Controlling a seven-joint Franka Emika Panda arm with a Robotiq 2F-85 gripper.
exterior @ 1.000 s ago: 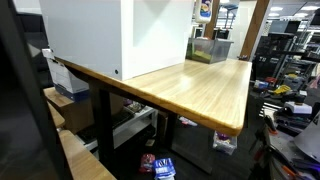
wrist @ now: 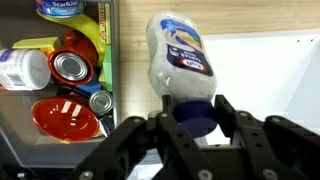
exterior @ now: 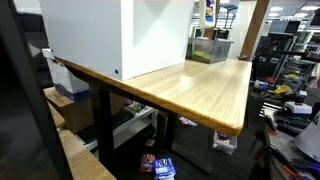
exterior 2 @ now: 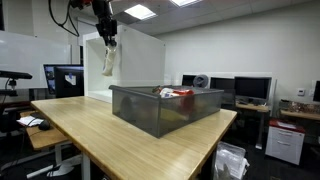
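A pale bottle with a blue label and a dark purple-blue cap (wrist: 194, 118) hangs from my gripper, which is shut on its cap end. In exterior view 2 the bottle (exterior 2: 109, 61) dangles roughly upright below the gripper (exterior 2: 106, 33), above the table and in front of the white open-sided box (exterior 2: 140, 58). Exterior view 1 catches only the lower part of the bottle (exterior: 208, 14) at the top edge; the gripper is out of that frame.
A grey bin (exterior 2: 148, 112) stands on the wooden table (exterior 2: 95, 125); in the wrist view it lies left of the bottle, holding cans, a red mug (wrist: 72, 66) and other groceries. Bare white floor of the box (wrist: 268, 95) shows at right. The table's front is clear.
In exterior view 1 the bottle has come down a little and shifted slightly right. It stays in the gripper, and the table and bin look the same.
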